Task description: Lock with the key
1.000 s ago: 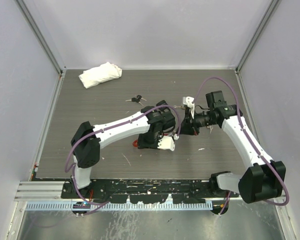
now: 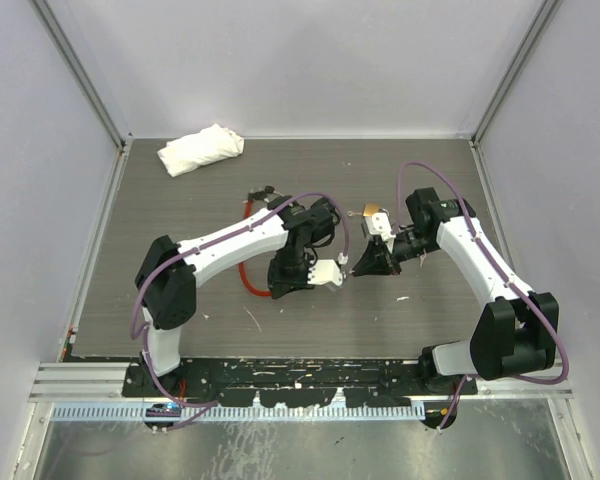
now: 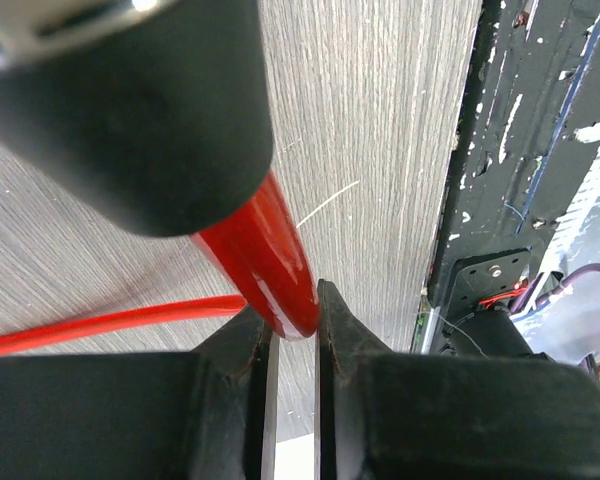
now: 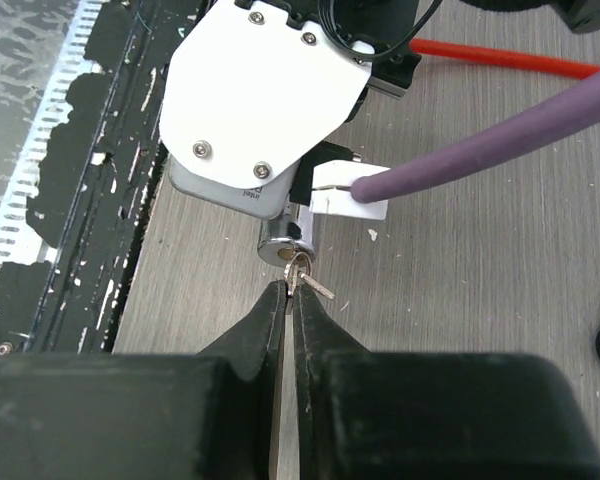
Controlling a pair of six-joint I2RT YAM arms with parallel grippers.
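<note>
A red cable lock with a thick black cylindrical body (image 3: 195,130) fills the upper left of the left wrist view. My left gripper is shut at the red sleeve (image 3: 280,265) coming out of that body. In the right wrist view, the lock's chrome end (image 4: 285,240) with its brass core faces my right gripper. The right gripper is shut on a small metal key with a ring (image 4: 298,268), just at the chrome end. I cannot tell whether the key is inside the core. From above, both grippers meet near the table's middle, the lock mostly hidden under the left arm.
Red cable (image 2: 244,272) loops out left of the left gripper. Dark keys (image 2: 264,193) lie behind it. A white cloth (image 2: 202,149) is at the back left, and a brass-coloured object (image 2: 371,209) lies behind the right gripper. The front left of the table is mostly clear.
Both grippers have shifted slightly left, staying close together. Much more of the red cable now shows left of the left arm, reaching back towards the dark keys.
</note>
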